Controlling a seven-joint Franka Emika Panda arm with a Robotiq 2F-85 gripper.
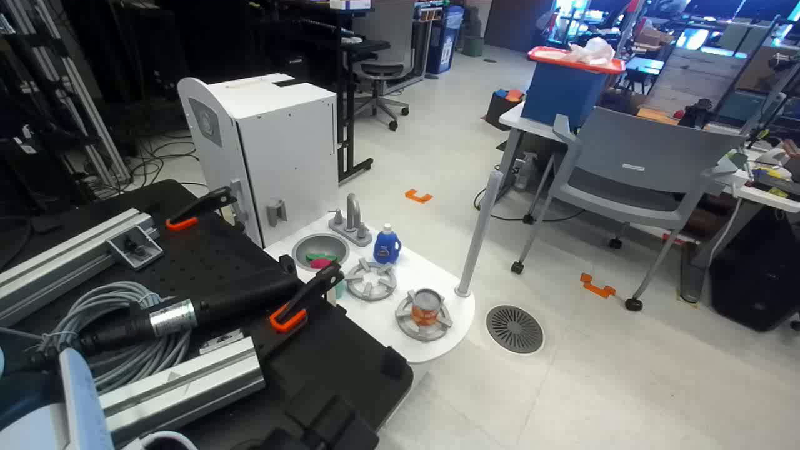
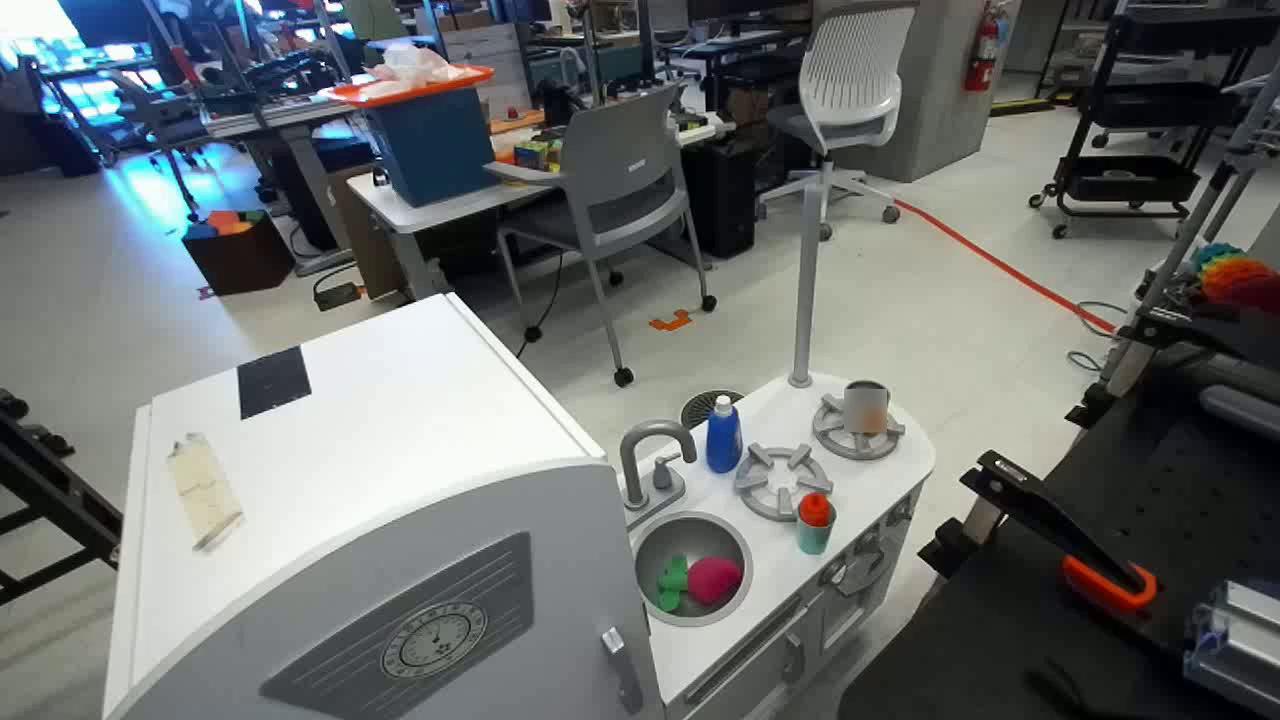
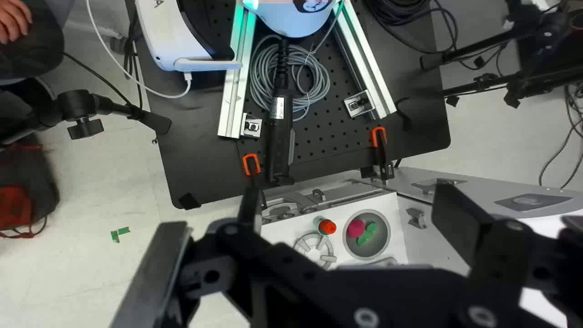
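My gripper stands wide open in the wrist view, its dark fingers far apart with nothing held between them. Beyond it lies a white toy kitchen counter. In the counter's grey sink (image 2: pixel 654 558) rests a pink and green toy (image 2: pixel 715 580). A teal cup (image 2: pixel 813 539) with a red-orange top stands at the front edge beside the near burner (image 2: pixel 753 481). Behind that burner is an upright blue bottle (image 1: pixel 386 246). A small round can with an orange label (image 1: pixel 427 299) sits on the far burner. Neither exterior view shows the gripper.
A tall white toy cabinet (image 1: pixel 292 150) adjoins the sink side, and a grey post (image 1: pixel 480 232) rises from the counter's far end. The grey faucet (image 2: pixel 642 450) stands behind the sink. A black table (image 3: pixel 202 156) with orange clamps, metal rails and coiled cable borders the counter's front.
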